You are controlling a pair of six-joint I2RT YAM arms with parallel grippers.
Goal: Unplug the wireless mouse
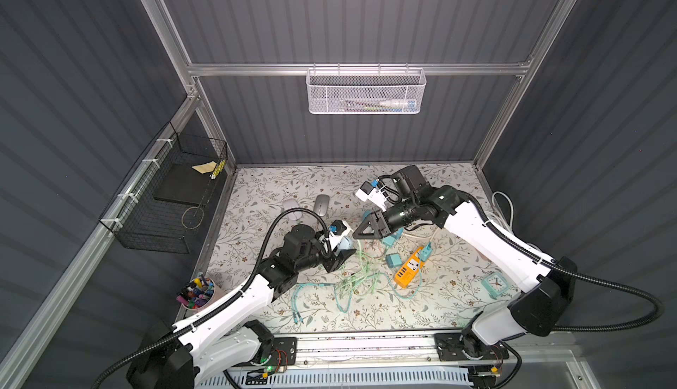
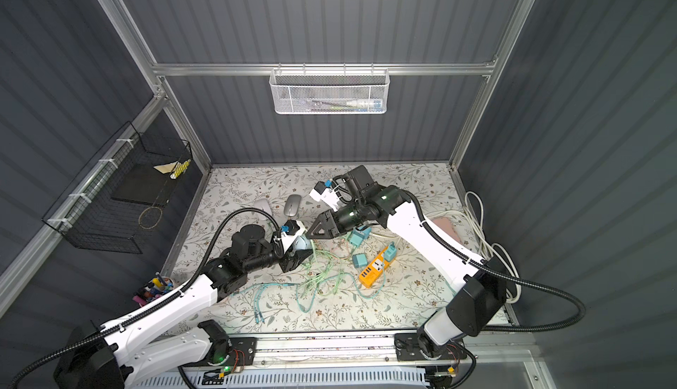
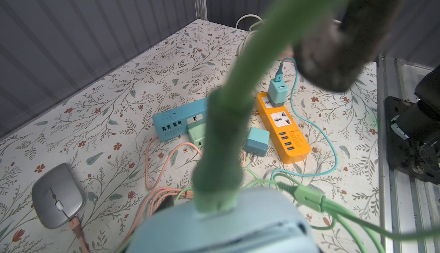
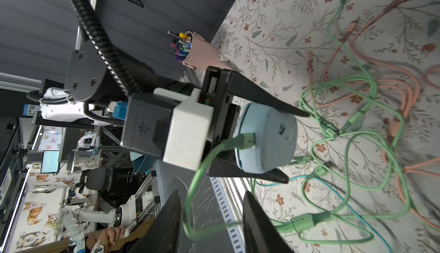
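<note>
My left gripper is shut on the light blue mouse point(image 4: 277, 138), holding it above the table with one finger on either side. A green plug point(image 4: 240, 141) sits in the mouse's end, and its green cable point(image 4: 197, 179) arches up toward my right gripper. Blurred at the bottom of the right wrist view, my right gripper is open; the cable loop crosses the gap between its fingers, though contact cannot be told. The top left view has the right gripper point(image 1: 357, 236) just right of the mouse. Plug and cable point(image 3: 220, 161) loom large in the left wrist view.
Tangled green and orange cables lie below. A grey mouse point(image 3: 58, 195), a blue power strip point(image 3: 176, 120), an orange strip point(image 3: 281, 126) and a teal adapter point(image 3: 257, 141) rest on the table. A pink pen cup point(image 4: 201, 51) stands at the left edge.
</note>
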